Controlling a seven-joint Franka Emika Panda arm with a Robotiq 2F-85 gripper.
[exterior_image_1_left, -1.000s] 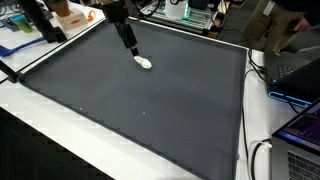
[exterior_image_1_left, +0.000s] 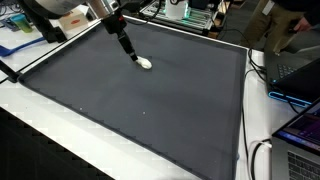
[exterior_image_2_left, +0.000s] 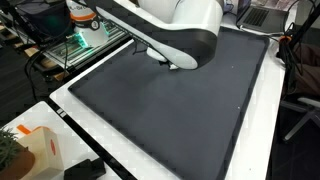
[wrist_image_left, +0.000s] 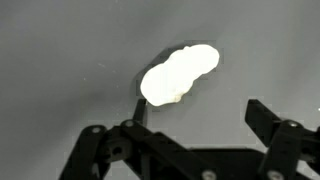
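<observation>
A small white, lumpy, elongated object (wrist_image_left: 178, 75) lies on the dark grey tabletop. In exterior view 1 this white object (exterior_image_1_left: 144, 63) sits toward the far side of the table, close by the fingertips of my gripper (exterior_image_1_left: 133, 60). The wrist view shows my gripper open, one black finger at lower left and the other at right, with the white object ahead of the gap and bare table between them. In exterior view 2 the arm (exterior_image_2_left: 185, 35) covers most of the gripper, and a bit of white shows beneath it.
The dark tabletop (exterior_image_1_left: 150, 110) is clear across its middle and near side. Laptops (exterior_image_1_left: 295, 120) stand off its right edge. Cluttered gear (exterior_image_1_left: 25, 30) lies beyond the far left corner. A cardboard box and a plant (exterior_image_2_left: 12, 155) are at lower left in exterior view 2.
My gripper has come lower and nearer to the white object, and more of the arm has entered exterior view 1. The white object has stayed where it was.
</observation>
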